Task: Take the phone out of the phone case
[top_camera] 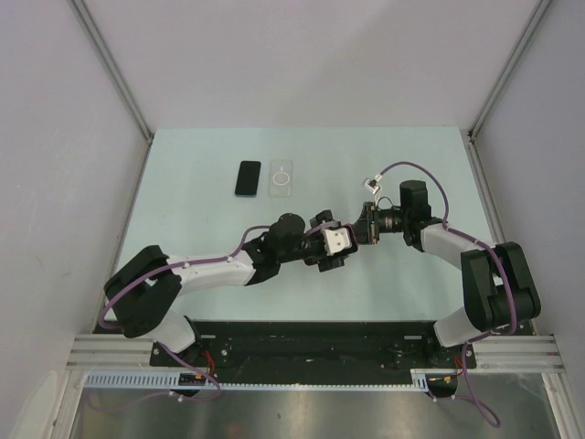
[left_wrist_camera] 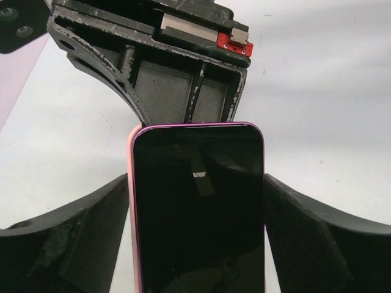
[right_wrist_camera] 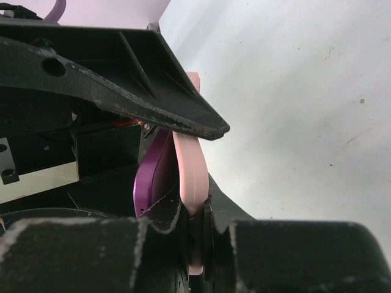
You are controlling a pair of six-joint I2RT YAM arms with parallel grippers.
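Observation:
Both grippers meet at the centre right of the table. A dark phone [left_wrist_camera: 197, 201] with a purple rim faces the left wrist camera, a pale pink case [right_wrist_camera: 190, 171] along its back and edge. In the right wrist view the right gripper is shut on the pink case. The left gripper's fingers [left_wrist_camera: 73, 244] stand either side of the phone, close to or touching its edges; whether they grip it I cannot tell. In the top view the left gripper [top_camera: 340, 240] faces the right gripper [top_camera: 366, 229], largely hiding the phone.
A black phone-shaped slab [top_camera: 248, 178] and a clear case with a ring [top_camera: 281, 178] lie at the back left of the table [top_camera: 210, 229]. The rest of the tabletop round the arms is clear.

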